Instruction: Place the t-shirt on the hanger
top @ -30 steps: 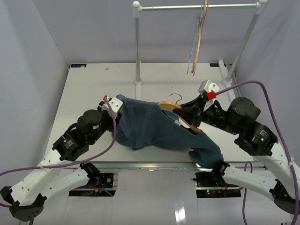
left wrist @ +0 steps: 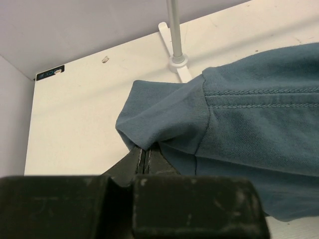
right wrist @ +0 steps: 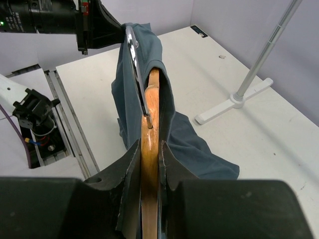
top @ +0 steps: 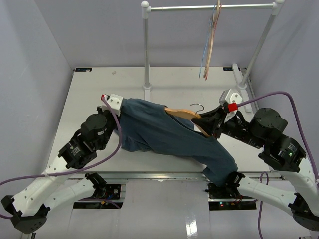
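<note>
A dark blue-grey T-shirt [top: 164,137] is stretched between my grippers and drapes down toward the table's front. My left gripper is shut on a bunched fold at its left end. My right gripper is shut on the wooden hanger [top: 179,113], whose metal hook [right wrist: 137,74] points up in the top view. The hanger's far end [right wrist: 153,79] reaches under the edge of the fabric; how far inside it goes is hidden.
A white rack [top: 209,7] stands at the back, with several hangers [top: 213,35] on its rail and feet on the white table [top: 89,94]. The table's back left is clear.
</note>
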